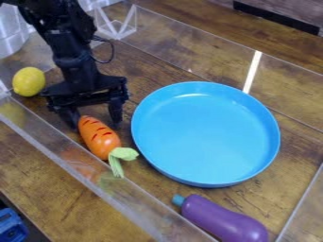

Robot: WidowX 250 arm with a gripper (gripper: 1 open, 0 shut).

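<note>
My black gripper (93, 112) is low on the left, open, with its fingers reaching down on either side of the upper end of an orange toy carrot (98, 138). The carrot lies on the wooden surface, its pale green leaves pointing toward the front right. Whether the fingers touch it is unclear. A large blue plate (205, 133) lies just to the right of the carrot and gripper.
A yellow lemon (29, 81) lies left of the gripper. A purple eggplant (221, 217) is at the front right. Clear panels edge the area, and bare wood lies behind the plate.
</note>
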